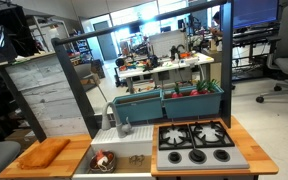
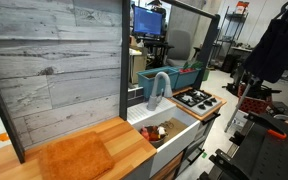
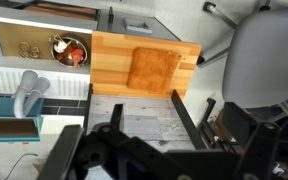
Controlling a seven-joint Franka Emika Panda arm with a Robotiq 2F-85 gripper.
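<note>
My gripper shows as dark shapes along the bottom of the wrist view. Its two fingers stand well apart, and nothing is visible between them. Beyond it lies a flat orange cloth [image 3: 152, 72] on the wooden counter [image 3: 108, 70]. The same cloth [image 1: 44, 152] is at the lower left of exterior view 1, and in exterior view 2 the cloth [image 2: 74, 157] is near the front. A round metal basket [image 3: 66, 48] with red and pale items sits in the sink [image 1: 139, 152], and the gripper touches neither cloth nor basket.
A tall curved faucet [image 1: 109, 117] stands behind the sink. To the sink's right is a gas stovetop [image 1: 197, 148], with blue bins [image 1: 144, 110] behind it. A whitewashed plank wall [image 2: 54, 80] backs the counter. The wood around the cloth is bare.
</note>
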